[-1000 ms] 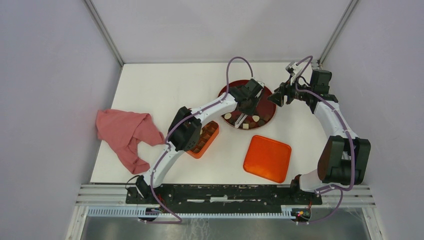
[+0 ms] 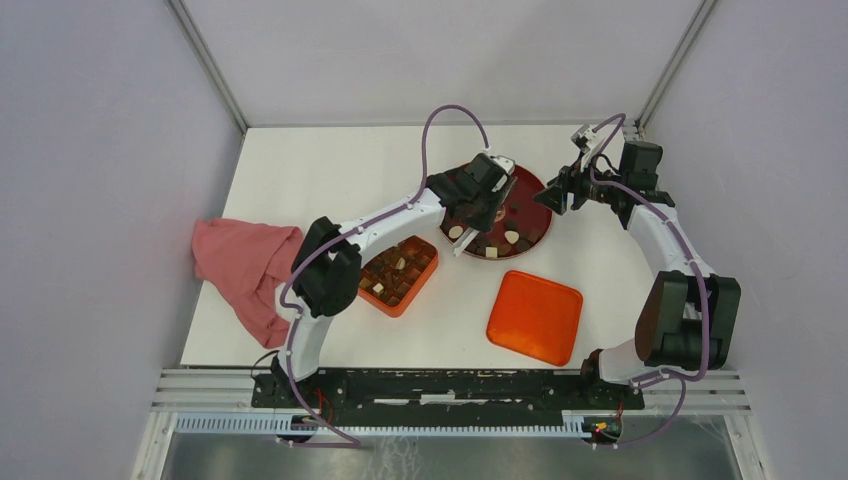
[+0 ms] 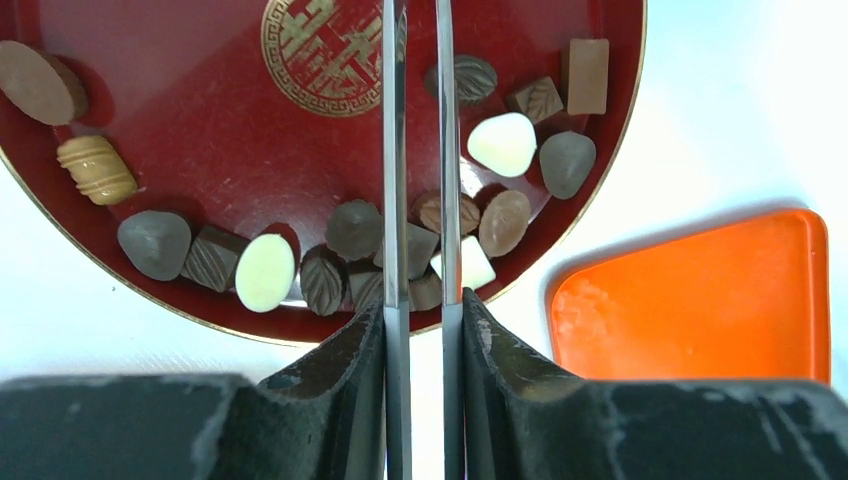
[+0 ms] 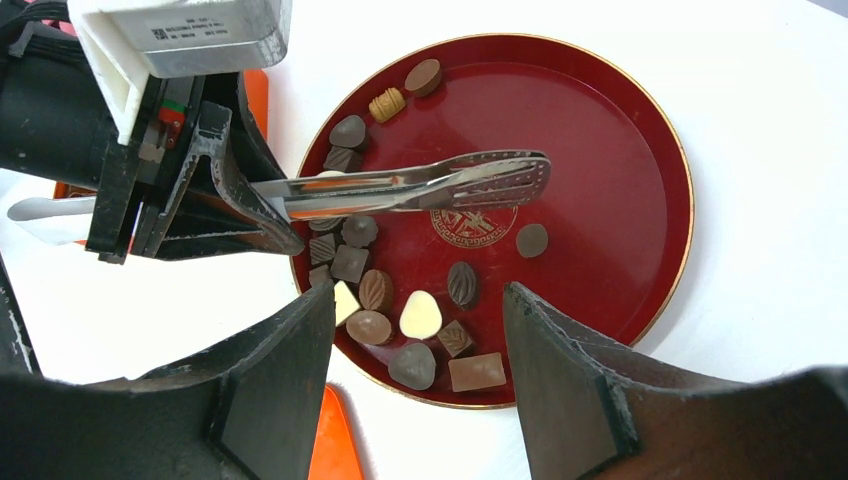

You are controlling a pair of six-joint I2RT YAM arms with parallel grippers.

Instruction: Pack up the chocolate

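Note:
The round dark red tray (image 4: 600, 130) holds several chocolates, mostly along its near and left edges in the top view. A lone round dark chocolate (image 4: 532, 240) lies near its middle. My left gripper is closed around metal tongs (image 3: 397, 210) above the tray. Between the tongs' two arms a narrow gap shows, and no chocolate is visible at their tips (image 4: 505, 180). My right gripper stands open and empty at the tray's right side. Left of the tray is an orange divided box (image 2: 396, 312) with a few chocolates in it, partly covered by my left arm.
An orange lid (image 2: 535, 318) lies flat at the front right of the table. Bunched pink cloth (image 2: 245, 265) covers the left side. Bare white table extends behind the box and between box and lid.
My left gripper has shifted left with the tongs over the tray, and its arm has swung left too. The right arm stays in place.

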